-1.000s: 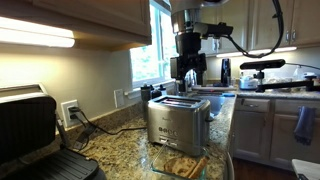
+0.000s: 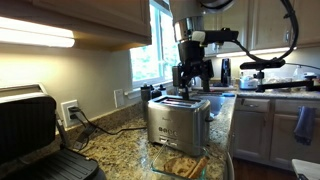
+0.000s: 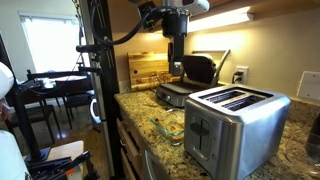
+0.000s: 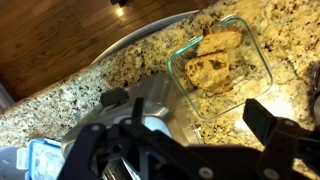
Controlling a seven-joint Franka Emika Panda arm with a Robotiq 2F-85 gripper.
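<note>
My gripper [image 2: 193, 80] hangs in the air just above the steel toaster [image 2: 172, 128], its fingers apart and nothing between them. In the wrist view, two black fingers [image 4: 262, 122] stand wide apart over the counter, the toaster [image 4: 155, 112] partly behind them. A clear glass dish [image 4: 243, 92] sits on the counter beside the toaster, with two pieces of toasted bread [image 4: 208, 72] inside. From the other side, the toaster [image 3: 232, 140] shows empty-looking slots on top, and the dish [image 3: 165, 122] lies beyond it.
A dark open grill [image 3: 182, 92] stands on the counter farther along the wall. The toaster's cord runs to the wall outlet [image 2: 71, 113]. Speckled countertop [image 4: 270, 25] is bare around the dish, and its curved edge drops to a wooden floor [image 4: 60, 40].
In exterior view 1 my gripper has shifted slightly to the right above the toaster. The toaster, dish and bread have not moved.
</note>
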